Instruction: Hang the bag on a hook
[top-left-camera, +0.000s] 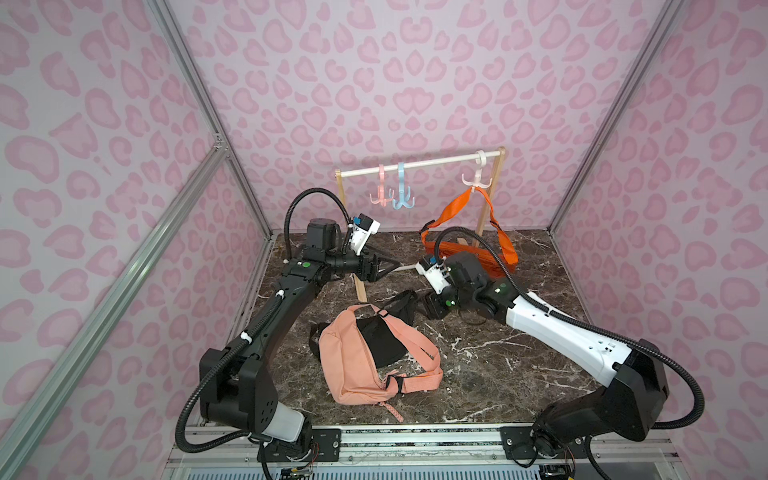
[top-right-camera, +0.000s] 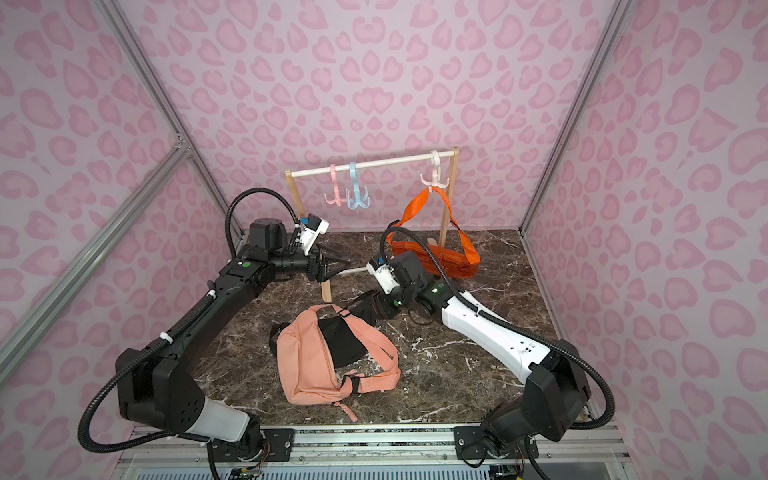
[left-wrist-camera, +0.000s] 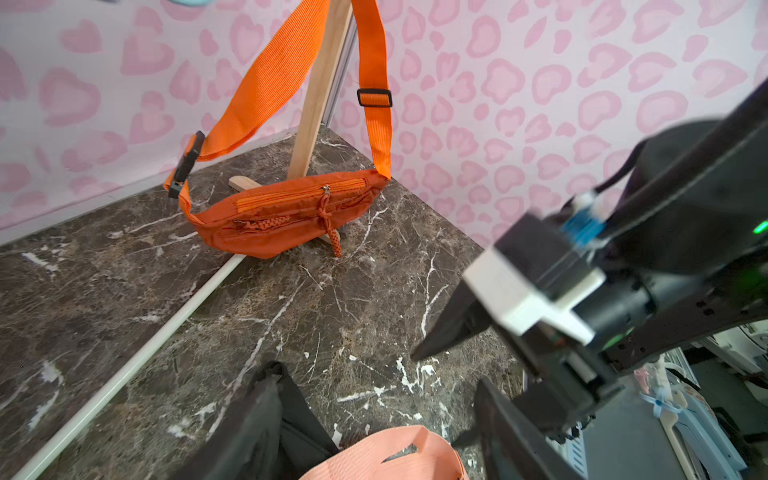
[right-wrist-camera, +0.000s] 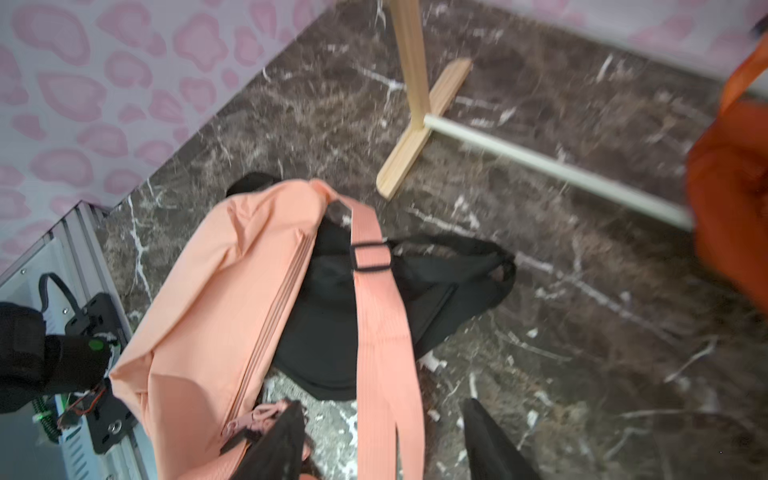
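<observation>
A salmon-pink bag (top-left-camera: 344, 364) lies on top of a black bag on the marbled floor, its pink strap (right-wrist-camera: 376, 344) looping to the right. An orange bag (top-left-camera: 472, 257) hangs by its strap from the white hook (top-left-camera: 479, 180) at the rack's right end. Pink hook (top-left-camera: 381, 192) and blue hook (top-left-camera: 401, 194) hang empty towards the left. My left gripper (top-left-camera: 390, 265) is open and empty, raised between the pink bag and the rack. Above the floor right of the bag, my right gripper (top-left-camera: 430, 310) stands part open; the strap shows beyond its fingers (right-wrist-camera: 280, 448), not gripped.
The rack has a white top rail (top-left-camera: 432, 163), wooden posts and a low white crossbar (right-wrist-camera: 560, 169). Both arms reach close together before it, the right one partly hiding the orange bag. Floor to the right (top-left-camera: 512, 360) is bare.
</observation>
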